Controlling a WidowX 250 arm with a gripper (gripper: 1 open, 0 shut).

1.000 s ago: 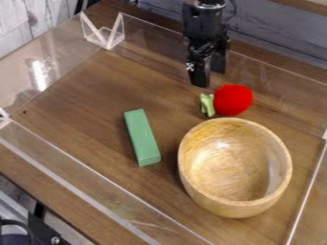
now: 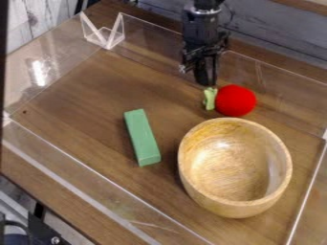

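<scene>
The dark robot gripper [image 2: 205, 74] hangs at the top middle, just above and left of a red round object [image 2: 236, 100] with a small green part at its left, perhaps a toy fruit or vegetable. The gripper looks shut, with nothing visible between its fingers, though it is small and dark. A wooden bowl [image 2: 235, 198] sits at the lower right. A green block [image 2: 141, 136] lies left of the bowl.
The wooden board [image 2: 90, 105] is clear on its left side. A clear plastic holder [image 2: 102, 29] stands at the upper left, and low transparent walls border the area.
The red object and green part shifted very slightly at most.
</scene>
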